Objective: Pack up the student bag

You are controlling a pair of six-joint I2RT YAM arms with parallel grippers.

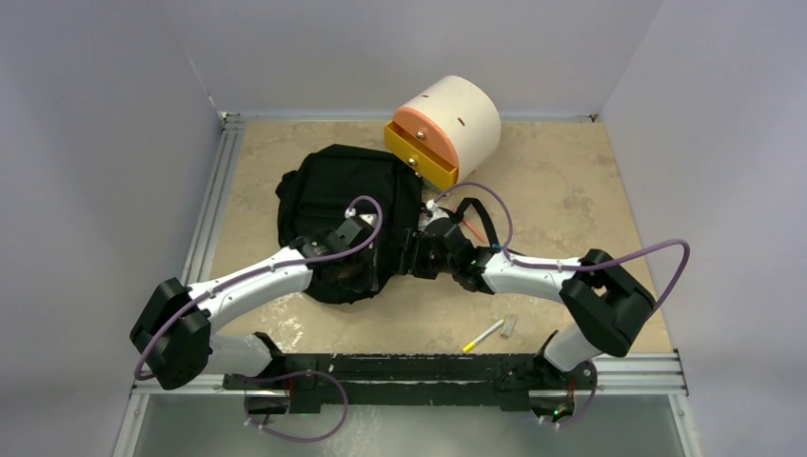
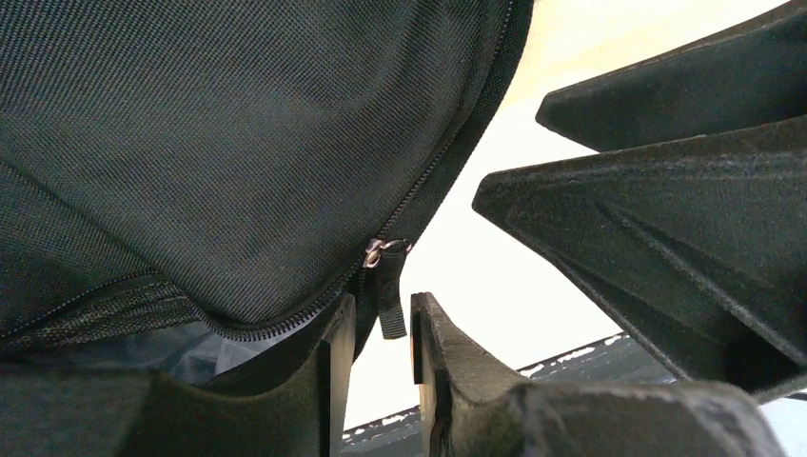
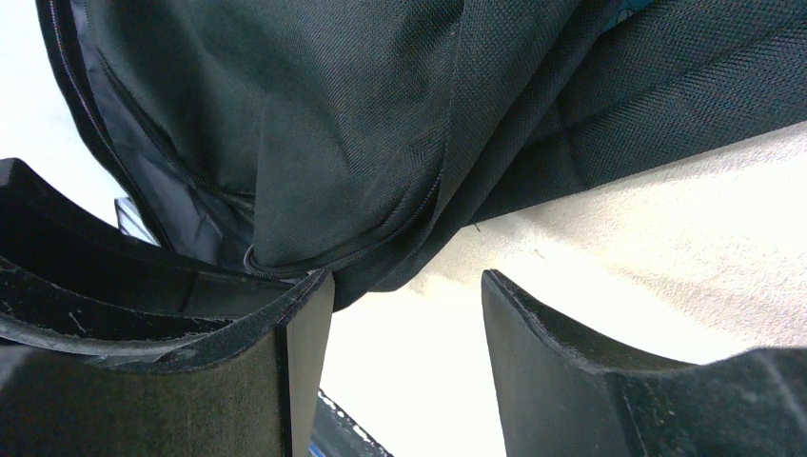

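Observation:
The black bag (image 1: 347, 181) lies on the left half of the table, its front edge partly unzipped. In the left wrist view a zipper pull (image 2: 390, 300) with a fabric tab hangs at the bag's edge. My left gripper is open, a finger on either side of that tab, apparently not clamped on it. Beside the bag's right front corner, my right gripper stands open. Its left finger (image 3: 309, 314) overlaps the bag's edge in view; whether it touches is unclear. The right gripper's dark fingers (image 2: 657, 209) also fill the right of the left wrist view, close to the left gripper.
A white rounded cabinet (image 1: 466, 114) with a partly open yellow drawer (image 1: 419, 157) stands behind the bag. A yellow-ended marker (image 1: 483, 335) and an eraser (image 1: 509, 326) lie at front right. An orange stick (image 1: 473, 230) and a black strap (image 1: 487, 221) lie behind the right arm.

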